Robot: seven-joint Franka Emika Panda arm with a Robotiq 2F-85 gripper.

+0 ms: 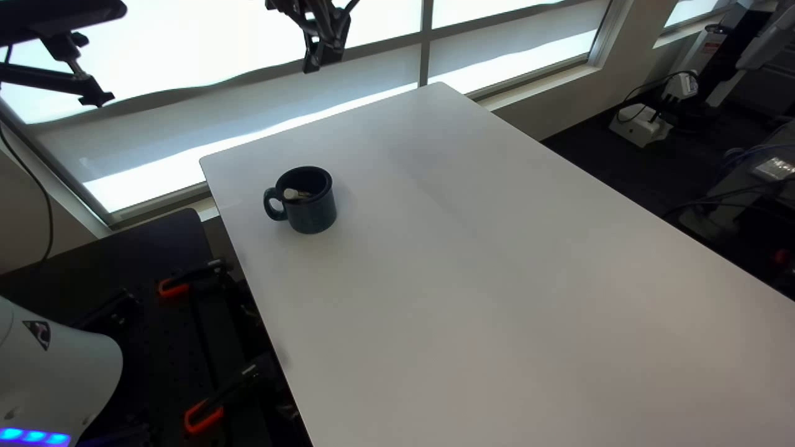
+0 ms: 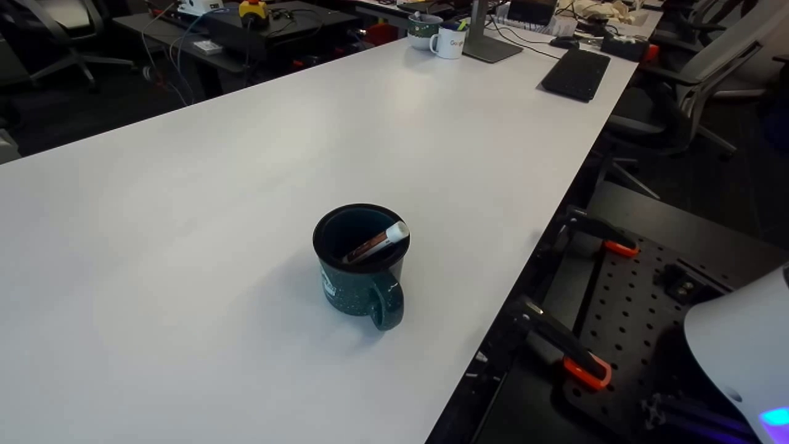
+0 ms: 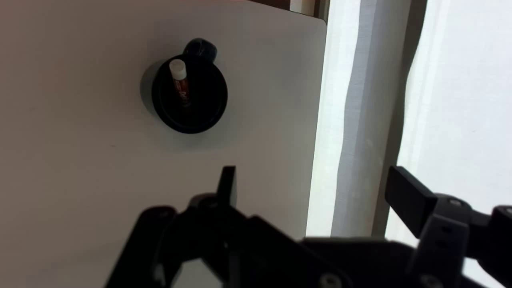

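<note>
A dark green mug stands upright on the white table, its handle toward the clamped edge. Inside it leans a marker with a white end, which pokes up at the rim. Seen from above in the wrist view, the mug holds the marker on its handle side. My gripper is open, fingers wide apart and nothing between them, well away from the mug. Part of the gripper shows at the top of exterior view 1, high above the table; exterior view 2 does not show it.
Bare white table stretches widely around the mug. Windows run along the far end. Clamps with orange handles line the edge by the robot base. Other mugs, a monitor stand and a keyboard sit far off.
</note>
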